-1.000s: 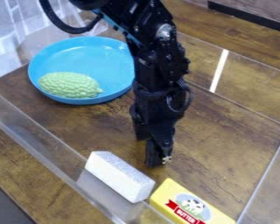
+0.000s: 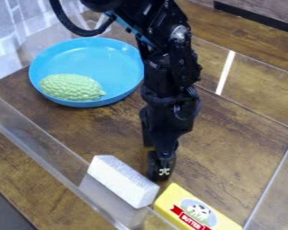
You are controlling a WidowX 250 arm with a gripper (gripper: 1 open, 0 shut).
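Observation:
My black gripper [image 2: 160, 160] points down at the wooden table, low and close to a white rectangular block [image 2: 122, 182] at the front left and a yellow butter box [image 2: 197, 210] at the front right. The gripper is open by its stance, though its fingertips are dark and hard to make out. Whether it touches the table or the block cannot be told.
A blue bowl [image 2: 115, 58] holding a pale green corn-like piece [image 2: 69, 85] sits at the back left. Clear tray walls edge the front corners. The table [image 2: 230, 126] is otherwise bare at the right.
The gripper has shifted slightly down and left, closer to the white block. The objects are where they were.

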